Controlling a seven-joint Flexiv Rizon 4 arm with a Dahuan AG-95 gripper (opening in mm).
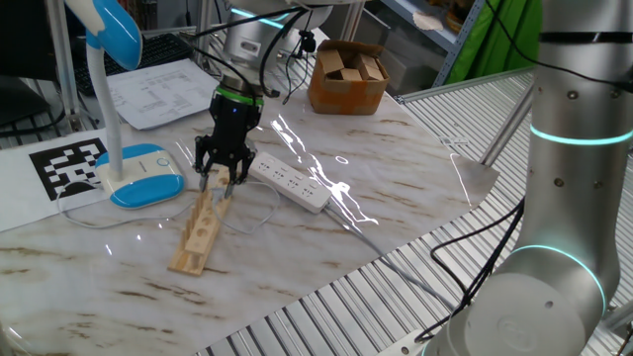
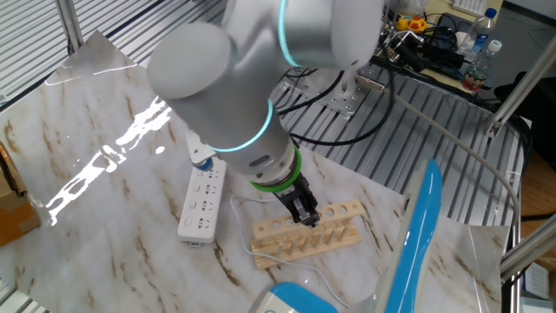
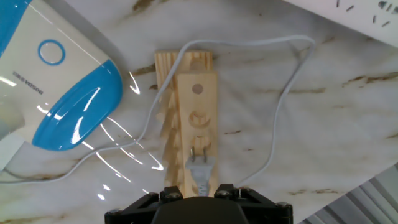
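Note:
A wooden rack (image 3: 208,118) with a row of round holes lies on the marble table. On its top board, in the wrist view, rests a whitish two-prong plug (image 3: 200,169), its prongs pointing away from the gripper. My gripper (image 1: 218,185) is low over the rack's far end in exterior view 1, its fingertips spread. Seen from the wrist, the gripper is open, one finger on either side of the plug's line and apart from it. The gripper's palm hides part of the plug's cord. In exterior view 2 the gripper (image 2: 308,221) covers the plug.
A white power strip (image 1: 292,181) lies beside the rack. The blue-and-white lamp base (image 1: 140,178) stands on the other side, and a thin white cable (image 3: 273,124) loops over the rack. A cardboard box (image 1: 348,79) sits at the back. Marble near the front is clear.

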